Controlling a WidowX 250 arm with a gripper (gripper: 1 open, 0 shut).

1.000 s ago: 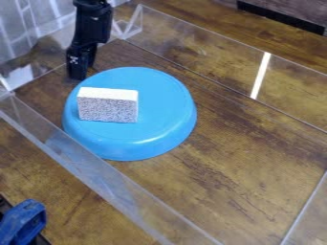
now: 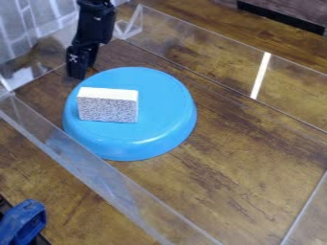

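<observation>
A black robot gripper (image 2: 76, 59) hangs at the upper left, tilted down toward the wooden floor just behind a blue upturned bowl or round base (image 2: 147, 129). Whether its fingers are open or shut is too small and dark to tell. A grey speckled block with a pale top (image 2: 107, 105) rests on the blue round piece, toward its upper left, apart from the gripper.
Clear acrylic walls (image 2: 141, 206) border the wooden work area (image 2: 236, 144), whose right side is bare. A blue object (image 2: 19, 222) lies outside the wall at the lower left. A dark edge runs along the top right.
</observation>
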